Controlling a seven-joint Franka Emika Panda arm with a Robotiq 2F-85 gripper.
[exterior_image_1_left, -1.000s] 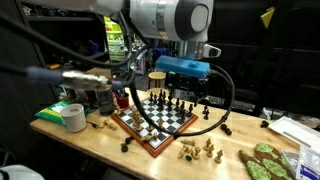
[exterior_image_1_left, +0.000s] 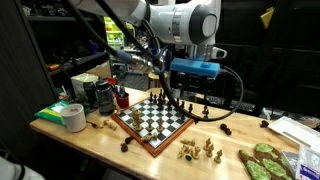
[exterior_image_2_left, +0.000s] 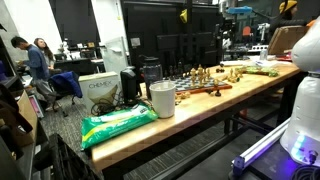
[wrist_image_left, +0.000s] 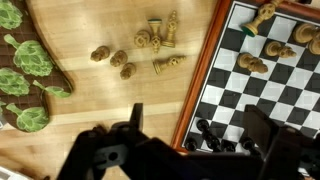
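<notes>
A black-and-white chessboard (exterior_image_1_left: 160, 117) with a brown border lies on the wooden table, bearing light and dark pieces. In the wrist view, part of the chessboard (wrist_image_left: 235, 85) fills the right side, with a light piece (wrist_image_left: 252, 63) standing on it and dark pieces (wrist_image_left: 207, 130) near the bottom. Loose light pieces lie on the bare wood left of the board, among them one on its side (wrist_image_left: 170, 63). My gripper is open above the board's edge, nothing between its fingers. In exterior view 1 the arm's wrist (exterior_image_1_left: 195, 67) hangs above the table behind the board; its fingertips are hard to make out.
A brown tray with green leaf-like shapes (wrist_image_left: 30, 62) lies left in the wrist view. A white mug (exterior_image_1_left: 73, 117), dark canisters (exterior_image_1_left: 104, 97) and a red cup (exterior_image_1_left: 121, 97) stand on the table's left. Bare wood lies around the loose pieces.
In exterior view 1 the arm's upper section and looping cable have shifted since a second ago, the cable now reaching further right. The pieces appear unmoved.
</notes>
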